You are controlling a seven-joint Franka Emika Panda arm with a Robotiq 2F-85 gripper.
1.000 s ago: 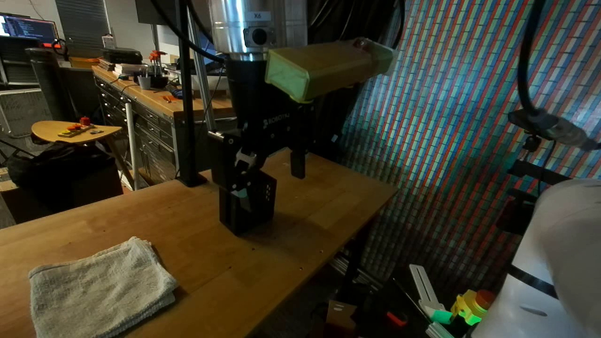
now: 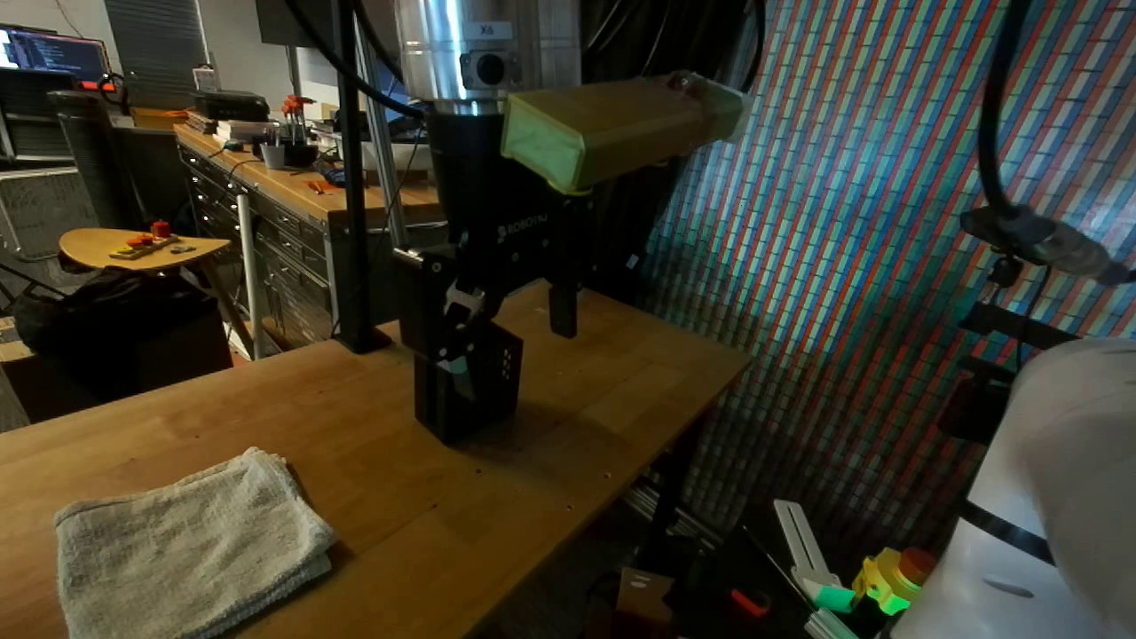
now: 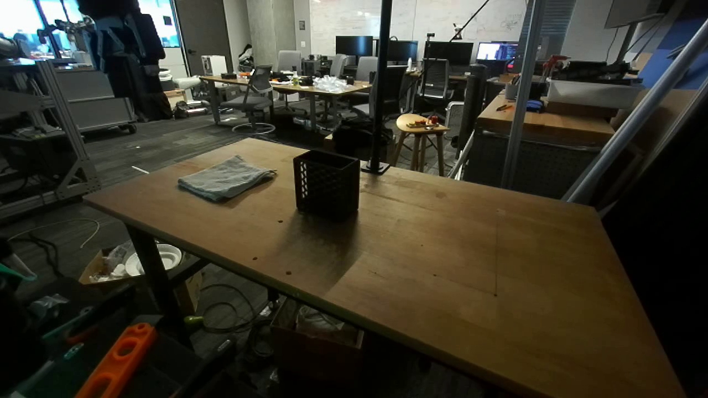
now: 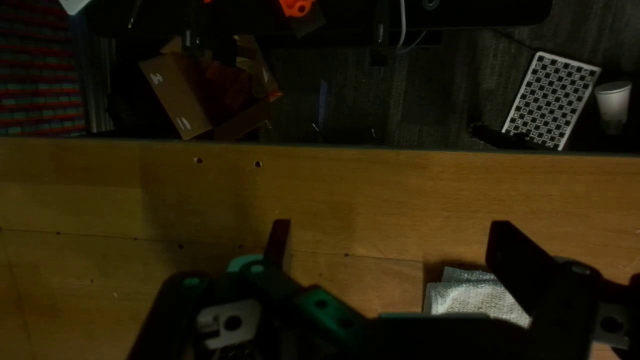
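Observation:
My gripper (image 2: 511, 346) hangs above the table in exterior view 1, its fingers wide apart and nothing visible between them. The wrist view also shows this gripper open, with bare wood past the fingertips. A black crate with perforated sides (image 3: 326, 186) stands upright on the table. In exterior view 1 the gripper overlaps part of the crate (image 2: 469, 394); whether they touch cannot be told. Folded, a grey cloth (image 2: 192, 543) lies apart from the crate. Its corner (image 4: 480, 297) shows beside one finger in the wrist view. The crate's inside is hidden.
Much of the wooden table (image 3: 464, 265) is clear. A dark post (image 3: 376, 99) rises at its edge behind the crate. On the floor beyond the table edge lies an open cardboard box (image 4: 180, 96). A patterned curtain (image 2: 852, 213) hangs beside the table.

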